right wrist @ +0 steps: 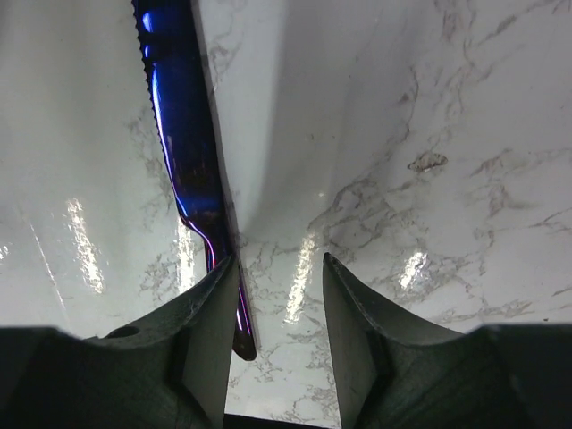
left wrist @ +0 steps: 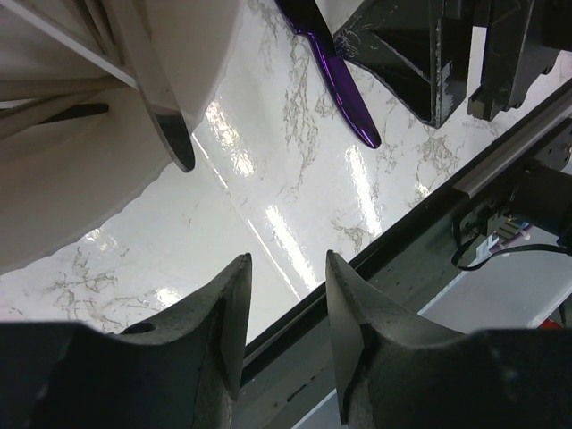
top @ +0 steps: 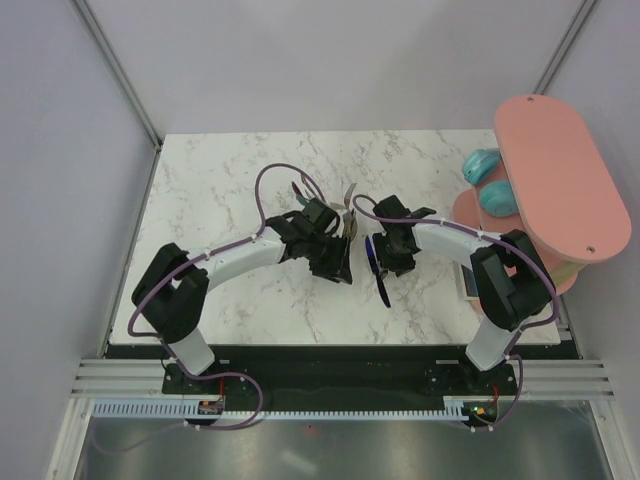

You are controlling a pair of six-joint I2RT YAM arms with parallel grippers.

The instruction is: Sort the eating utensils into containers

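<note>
A shiny blue-purple knife point(top: 384, 292) lies on the marble table between my two grippers. In the right wrist view, the knife point(right wrist: 183, 134) runs along the left side, its handle passing beside and partly behind the left finger. My right gripper is open, with the tip of the knife's handle and the table showing between its fingers. Open and empty too is my left gripper, near a white round container point(left wrist: 80, 201) holding several utensils. From above, the left arm partly hides that container, and a utensil point(top: 349, 193) sticks up from it.
Along the right edge stand a large pink rack point(top: 565, 180), teal cups point(top: 498, 198) and a partly hidden tray point(top: 467, 284). The left side of the table is clear. The two grippers are close together.
</note>
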